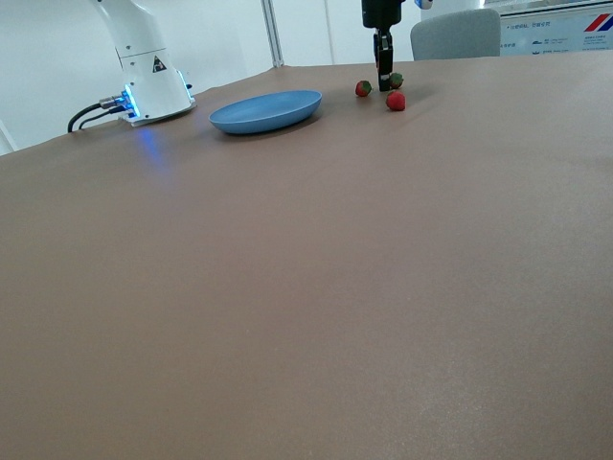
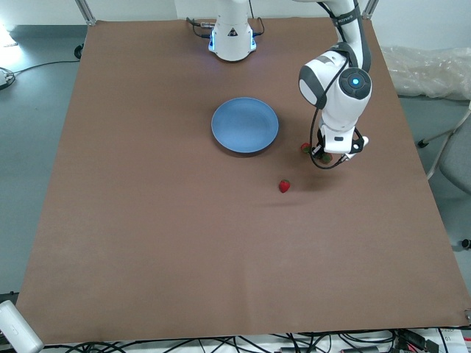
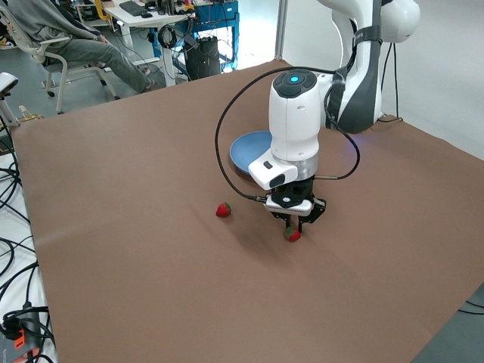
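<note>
A blue plate (image 2: pixel 244 124) (image 1: pixel 265 112) lies on the brown table. The white arm's gripper (image 3: pixel 293 225) is low over a strawberry (image 3: pixel 293 236) at the plate's right in the left view; whether its fingers hold it is hard to tell. A second strawberry (image 2: pixel 285 185) (image 3: pixel 223 210) lies nearer the table's front, apart from the gripper. A third strawberry (image 1: pixel 363 88) (image 2: pixel 305 147) sits close beside the gripper, partly hidden by the arm in the left view.
The robot base (image 2: pixel 232 37) stands at the back of the table (image 2: pixel 184 243). The front and left of the table are clear. A chair and cables lie beyond the edges.
</note>
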